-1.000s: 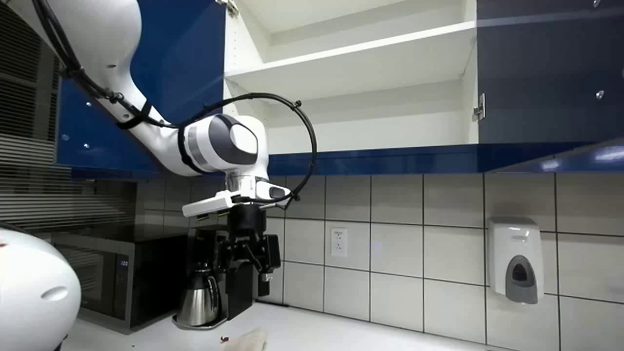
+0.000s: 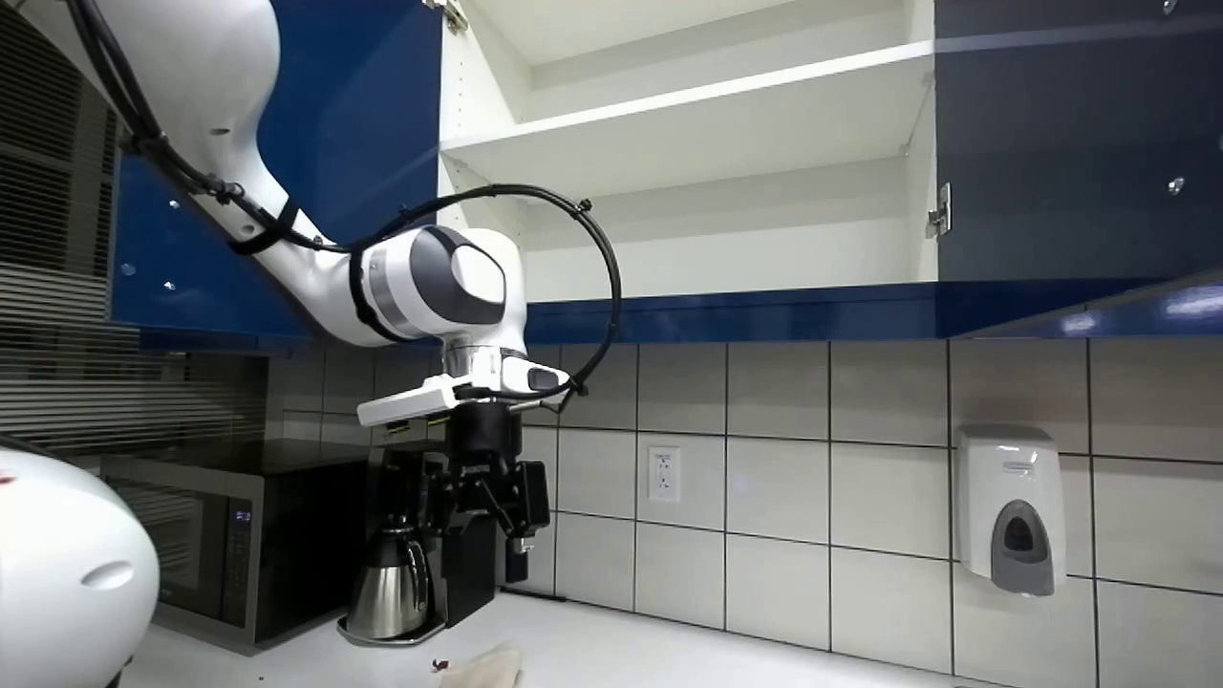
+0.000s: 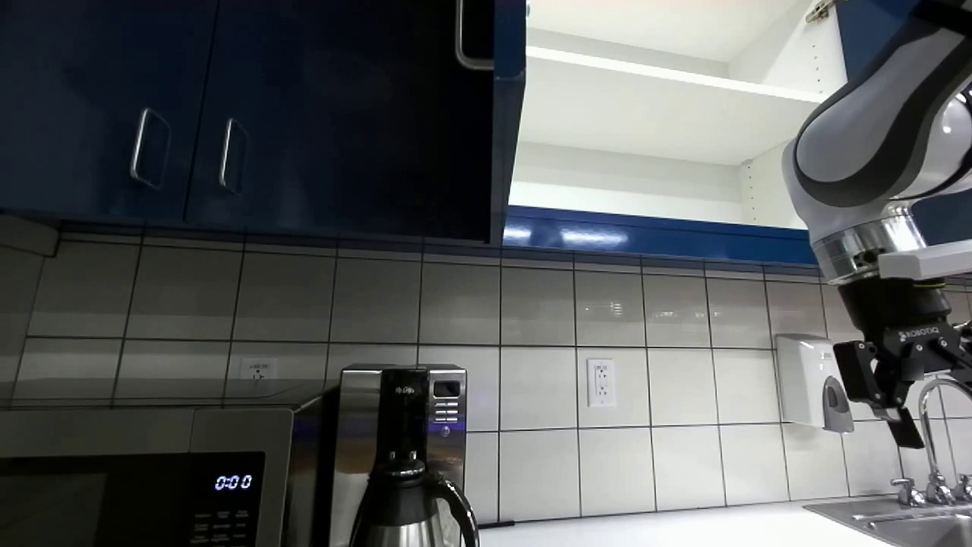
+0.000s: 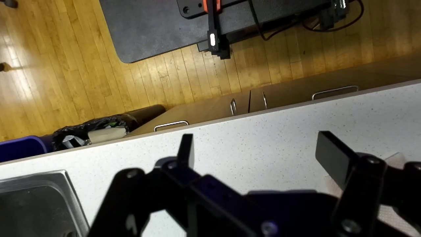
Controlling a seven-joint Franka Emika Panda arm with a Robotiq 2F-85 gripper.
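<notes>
My gripper is open, pointing down over the white speckled counter, its two black fingers wide apart with nothing between them. In exterior view 1 the gripper (image 2: 487,539) hangs in front of the tiled wall, and the coffee maker's steel carafe (image 2: 389,591) appears behind and left of it. A beige cloth (image 2: 487,667) lies on the counter; part of this cloth (image 4: 395,218) shows beneath the right finger in the wrist view. Above, the blue wall cabinet stands open with bare white shelves (image 2: 711,109).
The microwave (image 3: 146,428) and coffee maker (image 3: 446,396) line the counter. A soap dispenser (image 2: 1011,505) is on the wall. The sink (image 4: 35,205) occupies the wrist view's lower left. Open counter (image 4: 252,150) lies between sink and cloth.
</notes>
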